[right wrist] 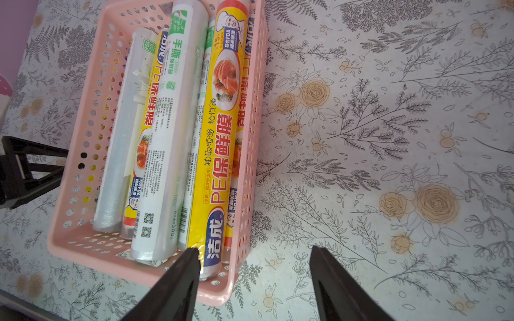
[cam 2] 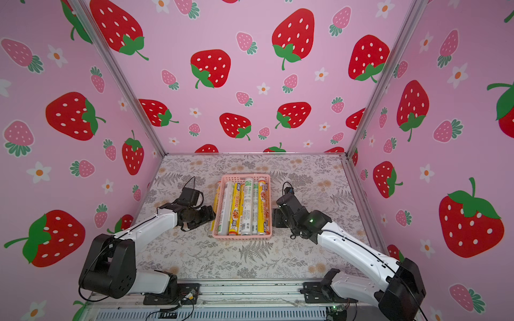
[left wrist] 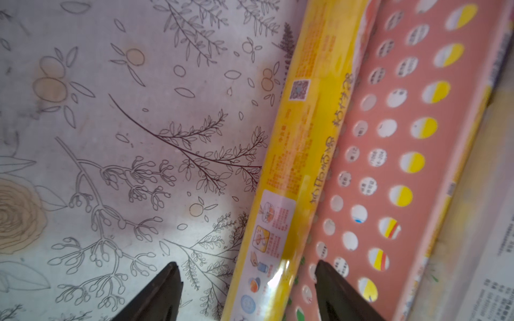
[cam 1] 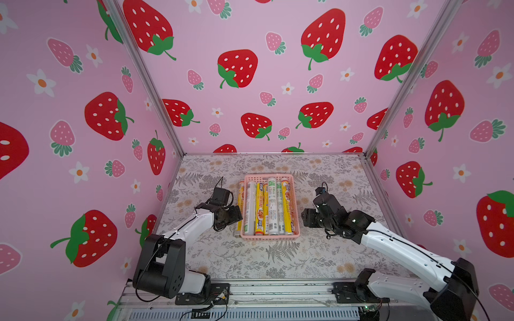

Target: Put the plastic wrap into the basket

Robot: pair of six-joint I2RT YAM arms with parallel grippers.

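Observation:
A pink perforated basket (cam 1: pixel 270 237) stands mid-table, filled with several plastic wrap rolls, among them a yellow roll (right wrist: pixel 216 155) and a white roll (right wrist: pixel 170 128) lying lengthwise. One more yellow plastic wrap roll (left wrist: pixel 291 155) lies on the table outside the basket, along its left wall (left wrist: pixel 369 144). My left gripper is open above that outer roll, a finger to either side of it in the left wrist view; whether they touch it cannot be told. At the basket's right side, my right gripper stands open, nothing between its fingers.
Bare patterned tabletop (right wrist: pixel 374 160) lies to the right of the basket, and more is clear (left wrist: pixel 133 133) to the left of the outer roll. Pink strawberry-print walls (cam 1: pixel 267 80) enclose the back and sides.

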